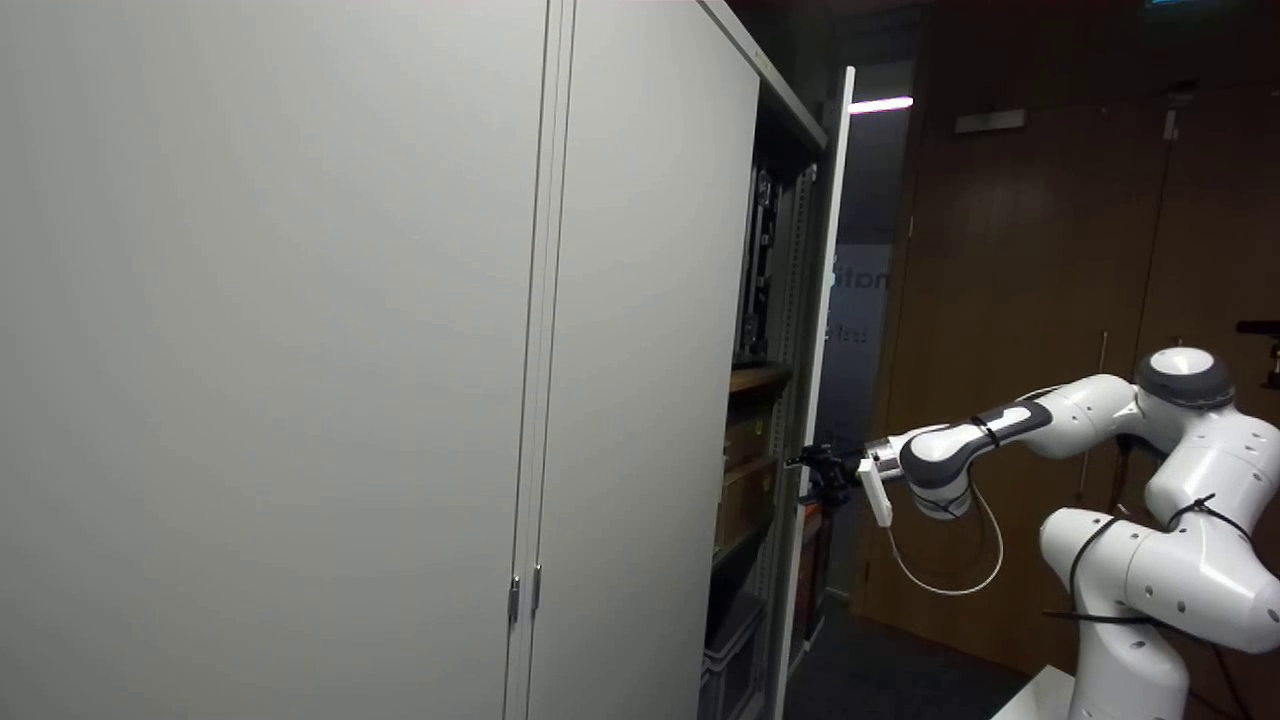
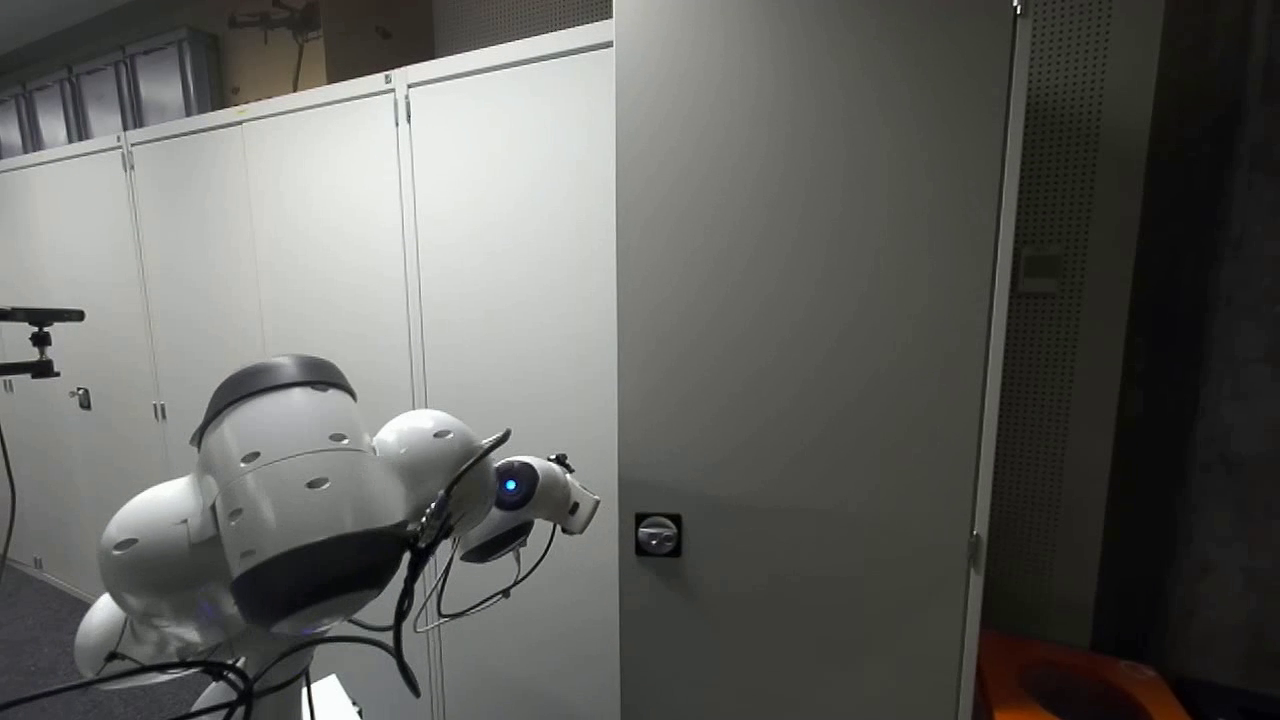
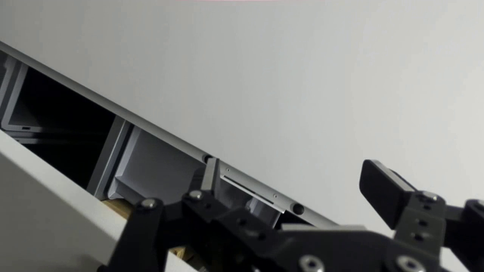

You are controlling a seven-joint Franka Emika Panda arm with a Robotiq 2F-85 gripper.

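A tall pale grey cabinet (image 1: 654,312) has one door standing open. That open door (image 1: 828,288) appears edge-on in exterior view 1, and its broad face with a round lock (image 2: 657,535) shows in exterior view 2. My gripper (image 1: 801,470) overlaps the open door's edge in exterior view 1; contact cannot be told. In exterior view 2 it is just left of the door. The wrist view shows the gripper open, its fingers (image 3: 383,190) wide apart. A pale panel (image 3: 317,90) with a holed edge lies beyond them, and nothing is gripped.
Through the gap, grey bins (image 3: 156,163) and dark shelf space are visible. Another pale panel (image 3: 36,217) borders the gap at lower left. Brown boxes (image 1: 746,492) sit on a shelf. An orange object (image 2: 1068,678) lies on the floor beyond the door.
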